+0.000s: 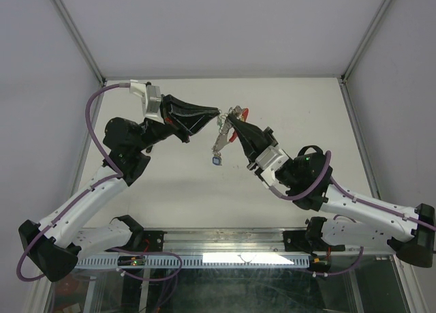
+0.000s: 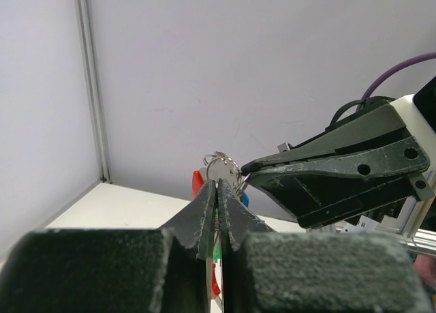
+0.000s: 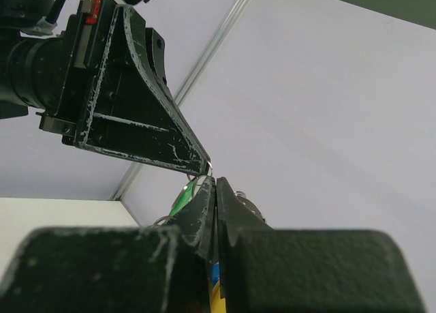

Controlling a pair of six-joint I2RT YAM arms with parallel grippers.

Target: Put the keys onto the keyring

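A bunch of keys on thin silver wire rings (image 2: pixel 221 164) hangs in the air where the two grippers meet. In the top view the keys (image 1: pixel 224 137) dangle below the tips, a red one (image 1: pixel 244 115) to the right and a blue tag (image 1: pixel 216 160) lowest. The left gripper (image 1: pixel 219 112) is shut, its tips close to the rings. My right gripper (image 1: pixel 230 116), also shut, points in from the other side, nearly tip to tip with it. Green (image 3: pixel 182 198) and yellow (image 3: pixel 218 298) parts show in the right wrist view. Which fingers pinch which ring, I cannot tell.
White tabletop (image 1: pixel 170 183) lies bare beneath the keys. Grey walls stand at the back and sides, and a metal rail (image 1: pixel 225 239) runs along the front edge.
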